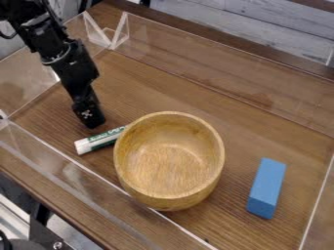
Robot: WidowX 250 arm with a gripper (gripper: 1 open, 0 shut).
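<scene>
My black gripper (89, 114) is low over the wooden table (222, 68) at the left, its open fingers near the surface. Just below and to the right of it lies a white and green cylindrical item (98, 139). A large tan bowl (169, 161) stands right of that item.
A blue block (267, 187) lies at the lower right. The upper middle and right of the table are clear. Raised edges run along the left and right sides.
</scene>
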